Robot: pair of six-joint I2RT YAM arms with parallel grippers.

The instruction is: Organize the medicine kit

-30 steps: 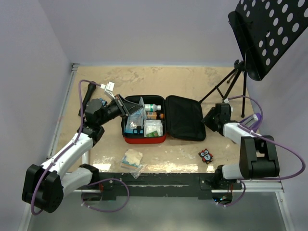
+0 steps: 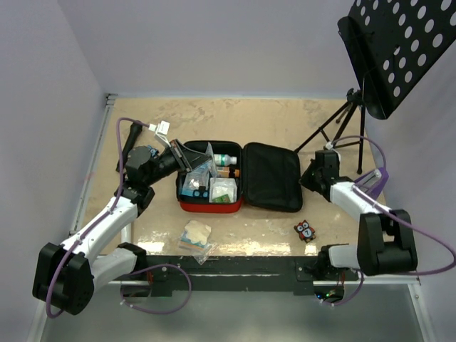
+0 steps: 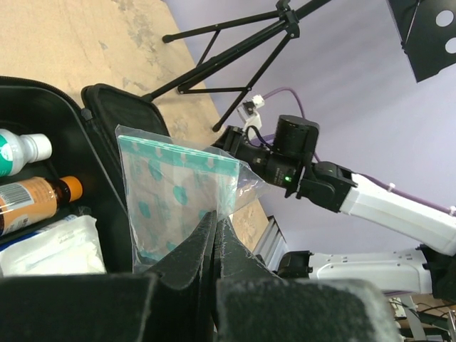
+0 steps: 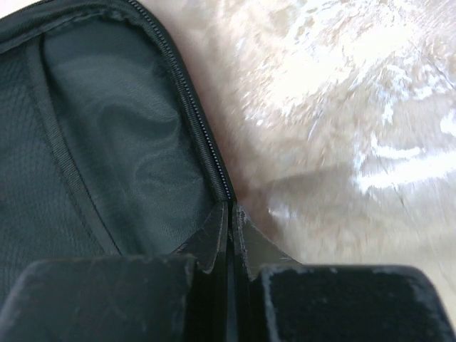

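Observation:
The medicine case [image 2: 210, 207] lies open, red outside and black inside, its black lid [image 2: 271, 178] spread flat to the right. My left gripper is shut on a clear bag [image 3: 174, 187] of teal-dotted packets, held upright above the case. Inside sit a white bottle [image 3: 25, 151], an orange-brown bottle [image 3: 30, 203], a white packet [image 2: 223, 190] and a blue-and-clear packet [image 2: 194, 182]. My right gripper is shut, its tips touching the lid's zipped edge [image 4: 199, 128]; whether any edge is pinched between them is hidden.
A beige packet in a clear bag [image 2: 195, 233] lies front left, a red-and-black item [image 2: 305, 231] front right. The black tripod [image 2: 340, 121] stands close behind the lid's right corner. A purple item [image 2: 374, 182] rests beyond the right arm.
My left gripper and its bag have stayed put.

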